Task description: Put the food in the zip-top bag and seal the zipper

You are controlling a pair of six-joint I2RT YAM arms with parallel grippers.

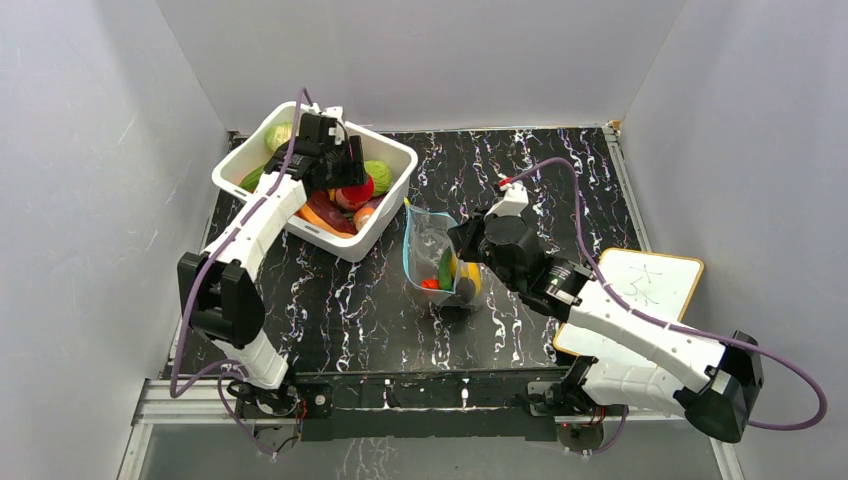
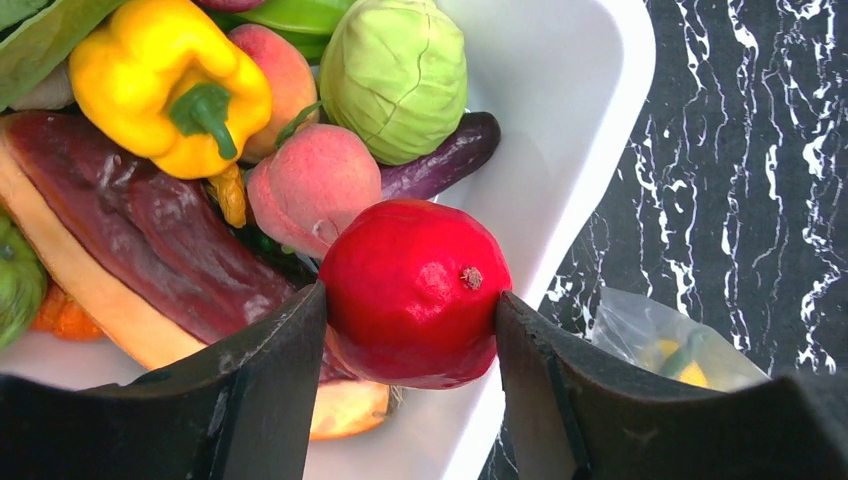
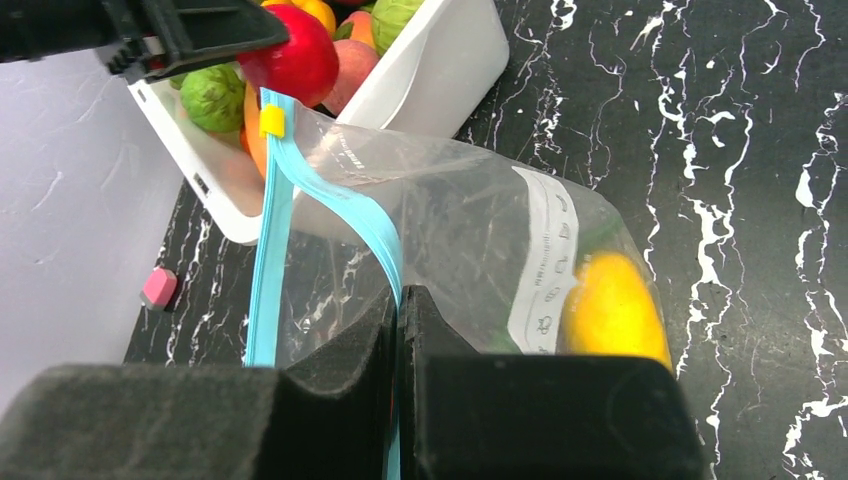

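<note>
A round, shiny red fruit (image 2: 415,290) sits between the fingers of my left gripper, which is shut on it. In the top view, fruit and gripper are over the right part of the white food bin (image 1: 385,228). The clear zip top bag (image 1: 428,235) stands on the dark table with its blue-edged mouth parted. Inside are a green vegetable (image 1: 446,268), a small red item (image 1: 429,284), something yellow and a dark item. My right gripper is shut on the bag's blue zipper edge (image 3: 365,220); a yellow slider (image 3: 272,121) shows at the far corner.
The bin holds a yellow pepper (image 2: 170,85), a green cabbage (image 2: 395,75), peaches and other food. A whiteboard (image 1: 640,290) lies at the right, partly under the right arm. A pink block (image 3: 159,288) lies left of the bin. The table's front middle is clear.
</note>
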